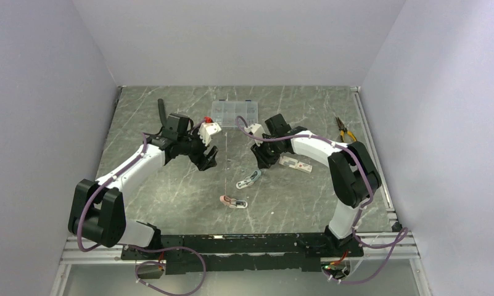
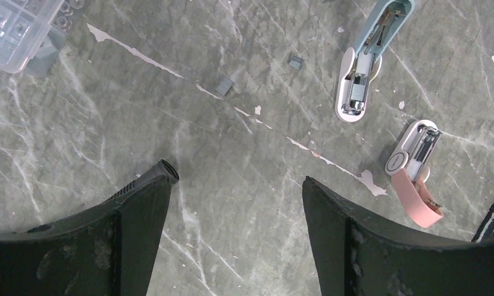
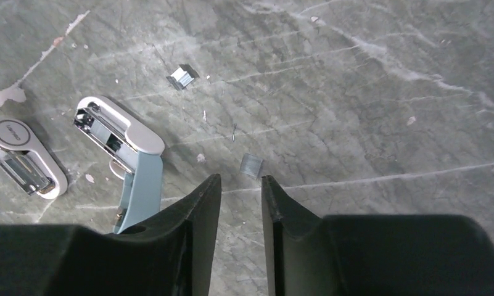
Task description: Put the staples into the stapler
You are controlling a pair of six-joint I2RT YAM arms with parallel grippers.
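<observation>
The light-blue stapler (image 3: 147, 188) lies opened out on the table, its metal channel exposed; the pink stapler (image 2: 417, 200) lies opened out nearby. A small grey staple piece (image 3: 251, 165) rests on the table just past the fingertips of my right gripper. That gripper is partly open, its fingers a narrow gap apart with nothing seen between them. Two more staple pieces (image 2: 224, 86) lie loose in the left wrist view. My left gripper stands wide open and empty over bare table.
A clear compartment box (image 1: 234, 113) sits at the back centre. Pliers (image 1: 345, 131) lie at the right and a pale flat object (image 1: 295, 163) right of my right gripper. A black tube (image 2: 147, 176) shows by my left gripper. The front right table is clear.
</observation>
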